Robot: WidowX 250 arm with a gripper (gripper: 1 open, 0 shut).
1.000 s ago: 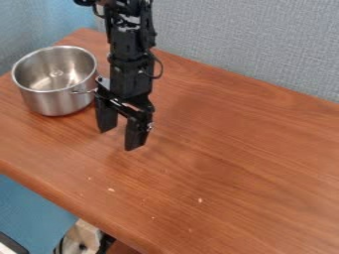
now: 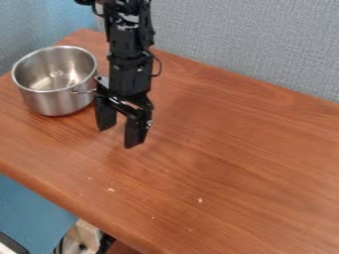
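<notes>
A black robot arm reaches down from the top of the view to my gripper (image 2: 119,130), which stands open low over the wooden table with nothing visible between its two fingers. To its left, a shiny steel pot (image 2: 54,96) sits upright at the table's far left, close beside the gripper. The inside of the pot that faces the camera looks empty.
The wooden table (image 2: 243,164) is clear across its middle and right. A grey textured wall (image 2: 245,38) rises behind it. The near-left edge drops away to a blue surface, with some pale and dark objects at the bottom left.
</notes>
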